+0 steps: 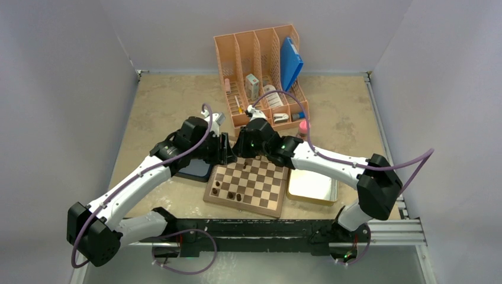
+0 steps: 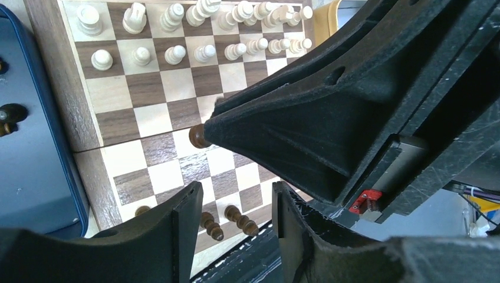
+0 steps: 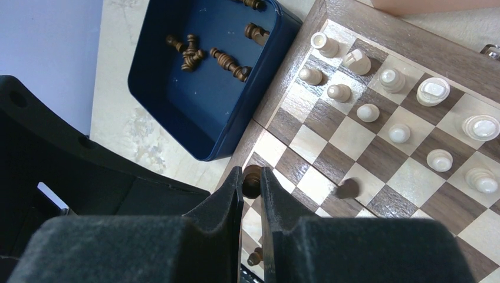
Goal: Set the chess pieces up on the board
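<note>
The chess board (image 1: 254, 184) lies on the table, white pieces (image 2: 174, 55) lined in two rows along its far side. Several dark pieces (image 2: 240, 220) stand near its front edge. A brown piece is pinched by my right gripper, which is shut on it above the board; in the left wrist view this brown piece (image 2: 199, 137) shows at that gripper's tip. Another dark piece (image 3: 348, 188) appears blurred over the middle squares; whether it touches the board, I cannot tell. My left gripper is open, its gap empty, close beside the right one.
Dark pieces lie loose in a blue tray (image 3: 203, 118) left of the board. To the right sits a yellowish box (image 1: 311, 184), and a peach organizer (image 1: 260, 71) stands behind. Both grippers crowd together over the board's far left, with little room between.
</note>
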